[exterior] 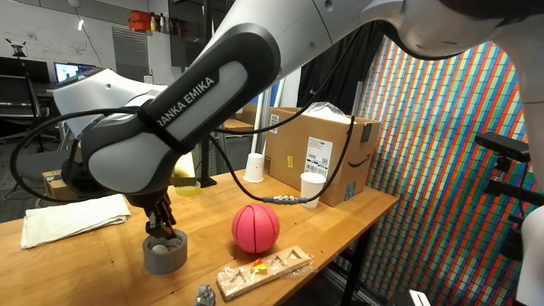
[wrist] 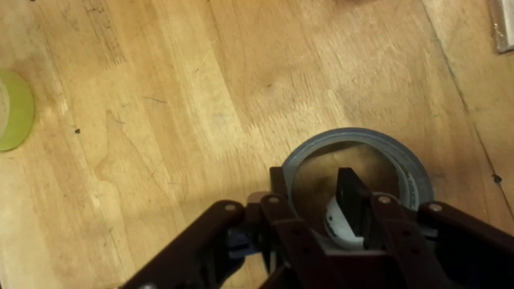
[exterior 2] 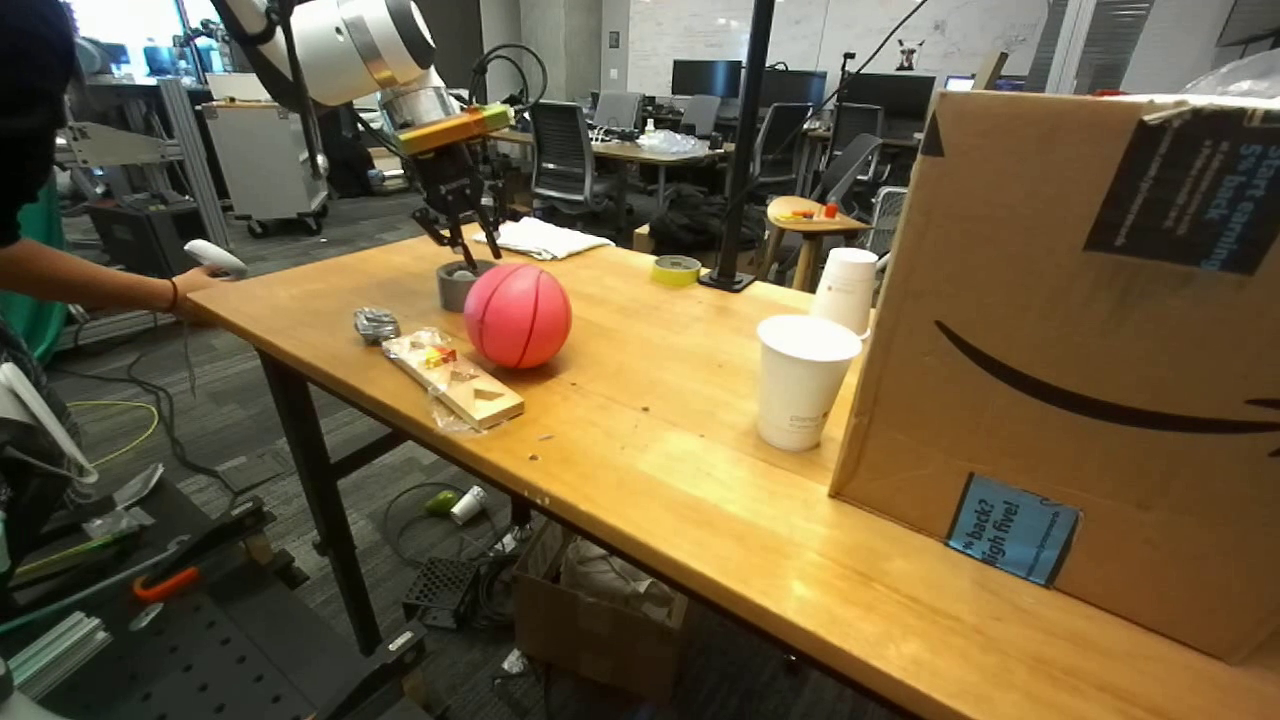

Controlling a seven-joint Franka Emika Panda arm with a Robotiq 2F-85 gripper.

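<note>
A grey tape roll [exterior: 165, 253] lies flat on the wooden table, with a white ball [exterior: 160, 249] inside its ring. My gripper points down at the roll. In the wrist view its fingers are partway apart: one finger [wrist: 278, 182] is outside the left wall of the roll [wrist: 356, 132], while the other finger [wrist: 350, 192] is over the opening, partly covering the ball [wrist: 337, 224]. Open room shows between the wall and that second finger. I cannot tell whether either finger presses on the roll or ball.
A pink ball [exterior: 256, 228] and a wooden shape board [exterior: 265, 272] sit near the roll, with crumpled foil [exterior: 205, 296] in front. Behind are a folded white cloth [exterior: 76, 219] and yellow-green tape [exterior: 188, 189]. White cups [exterior 2: 804, 390] stand beside a large cardboard box [exterior 2: 1080, 360].
</note>
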